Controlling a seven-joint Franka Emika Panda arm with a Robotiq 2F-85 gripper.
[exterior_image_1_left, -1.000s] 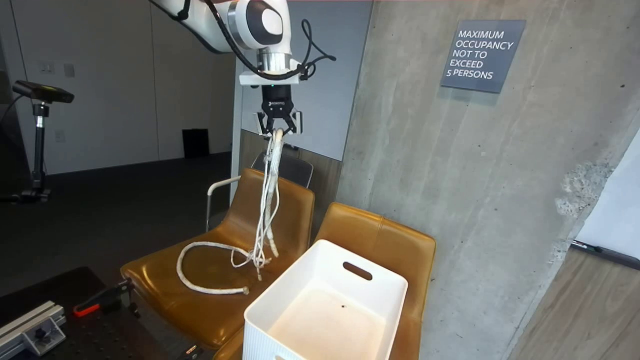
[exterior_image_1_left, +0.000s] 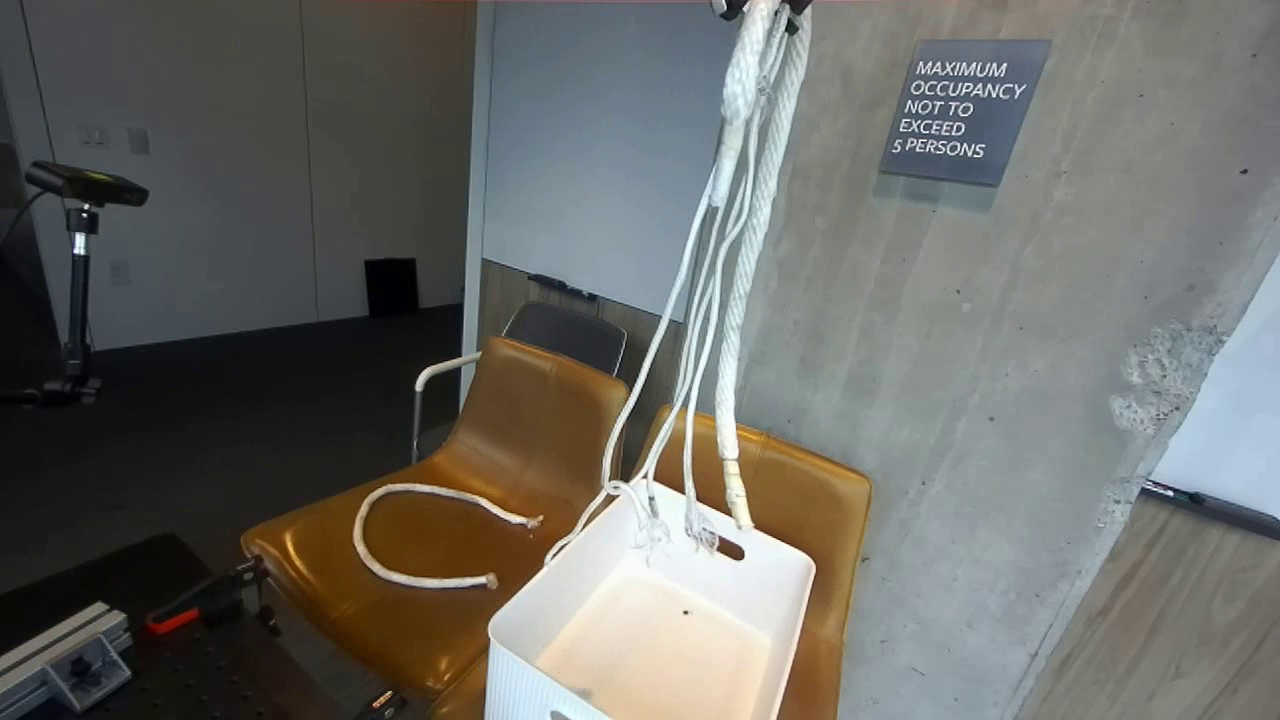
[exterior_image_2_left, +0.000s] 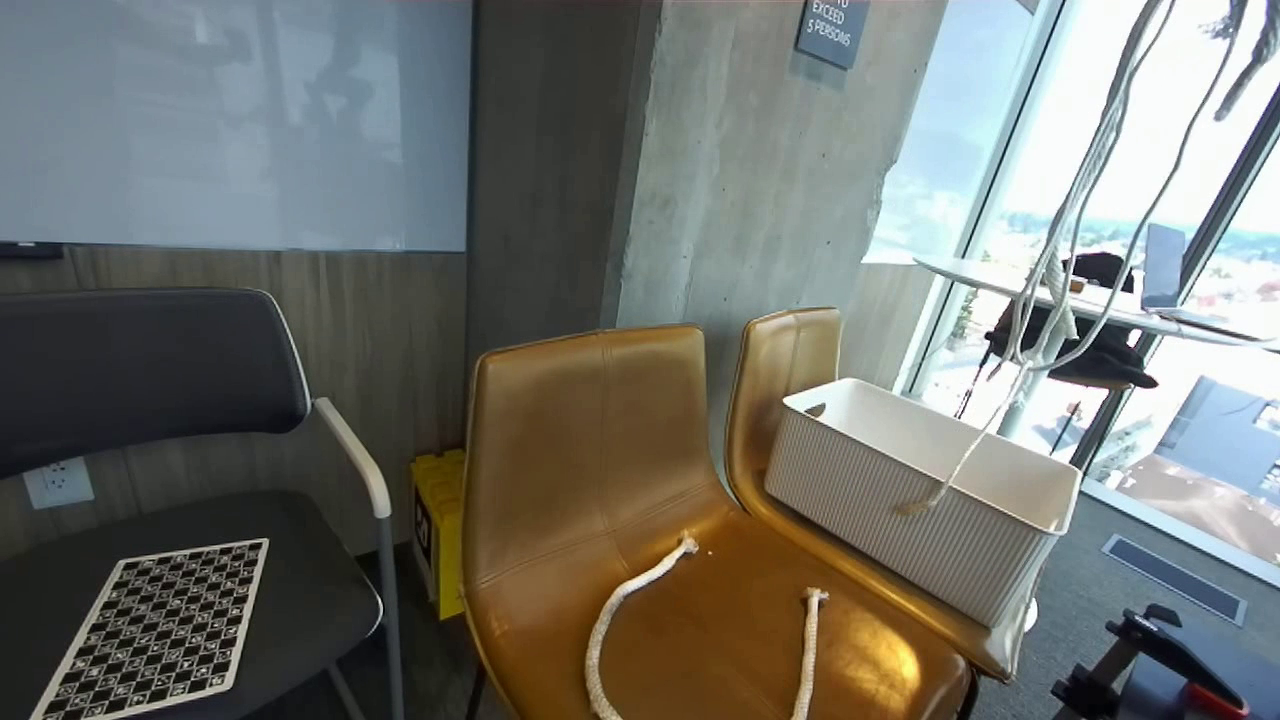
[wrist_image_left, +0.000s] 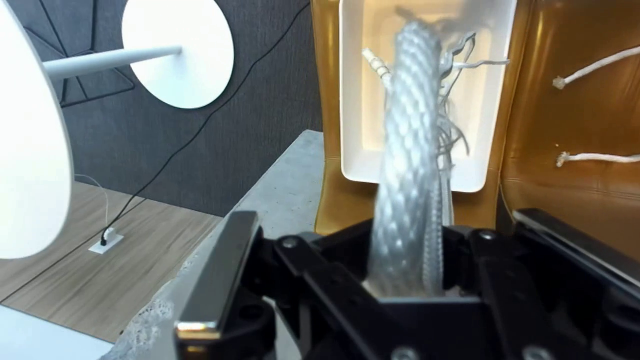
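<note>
White ropes and thinner cords hang in a bundle (exterior_image_1_left: 746, 258) over the white bin (exterior_image_1_left: 552, 678). At the top edge of exterior view 1 only the tips of my gripper (exterior_image_1_left: 764, 10) show. The wrist view has my gripper shut on the thick braided rope (wrist_image_left: 411, 138), with cords beside it. Lower ends of the bundle reach the bin's opening; whether they touch its floor is unclear. A separate short white rope (exterior_image_1_left: 420, 582) lies curved on the brown chair seat beside the bin.
The bin rests on a second brown chair (exterior_image_1_left: 828, 480), against a concrete column (exterior_image_1_left: 1020, 360). A round white table (wrist_image_left: 30, 150) appears in the wrist view. A dark chair (exterior_image_2_left: 144, 372) holds a patterned board (exterior_image_2_left: 156, 624).
My gripper has moved right and up in exterior view 1, carrying the rope bundle from above the left chair to over the bin. The loose rope and bin stayed put.
</note>
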